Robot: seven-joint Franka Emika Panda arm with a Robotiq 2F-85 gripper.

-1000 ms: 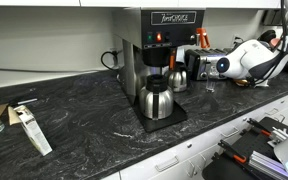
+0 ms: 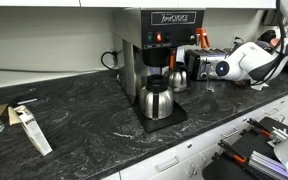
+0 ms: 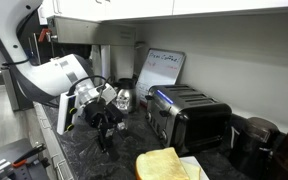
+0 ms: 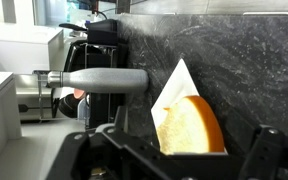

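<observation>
A slice of bread with a browned crust [image 3: 162, 165] lies on a white sheet on the dark counter, near the bottom of exterior view 2. Seen from the wrist, the bread [image 4: 187, 127] is below and ahead of my gripper, whose dark fingers are spread wide with nothing between them. From the side, the gripper [image 3: 108, 138] is low over the counter, left of the bread. A black and silver toaster [image 3: 191, 116] stands behind them against the wall. In exterior view 1, the fingertips are hard to make out.
A coffee maker [image 2: 162, 45] with a steel carafe [image 2: 156, 100] occupies the middle of the counter. Dark canisters [image 3: 252, 145] stand right of the toaster, and a whiteboard sign [image 3: 159, 68] leans behind. A white carton [image 2: 32, 130] lies far left, with clear counter between.
The arm has shifted slightly at the right of exterior view 1. The coffee maker, carafe and carton stay where they were.
</observation>
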